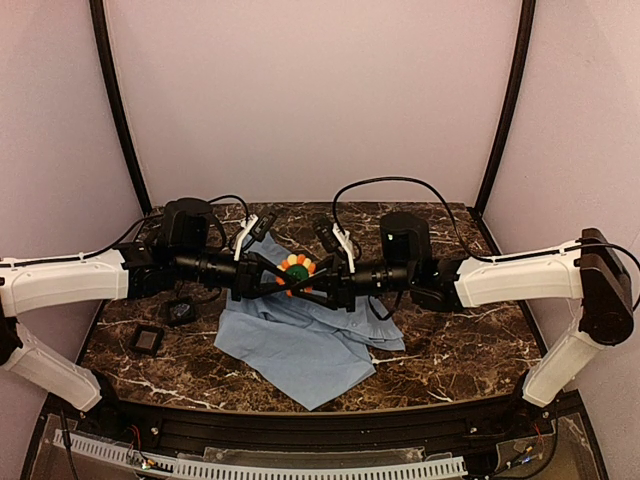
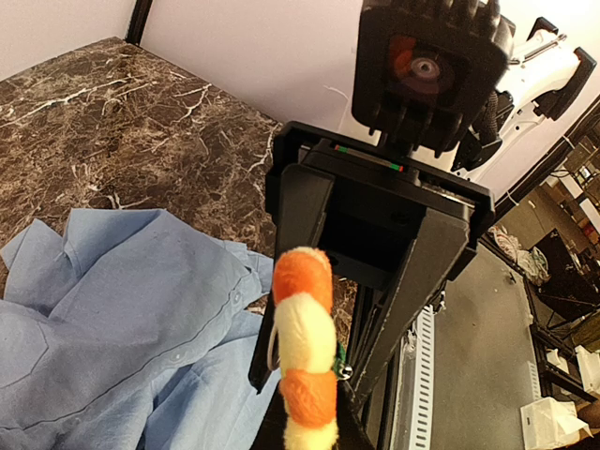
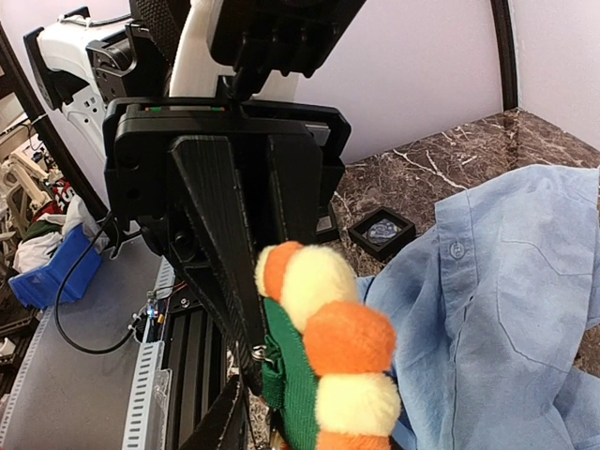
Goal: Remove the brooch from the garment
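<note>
An orange and cream plush flower brooch with a green centre (image 1: 298,271) is held up between my two grippers above the blue shirt (image 1: 295,360). In the left wrist view its petals (image 2: 305,337) face the camera edge-on; in the right wrist view its green back (image 3: 295,384) shows a metal clasp by a black finger. My left gripper (image 1: 270,285) is on the brooch, though its grip is partly hidden. My right gripper (image 1: 315,285) meets it from the other side; how far its fingers are apart is unclear.
Two small black square boxes (image 1: 146,339) (image 3: 382,232) lie on the dark marble table left of the shirt. The table is bare at the right and back. Walls enclose the back and sides.
</note>
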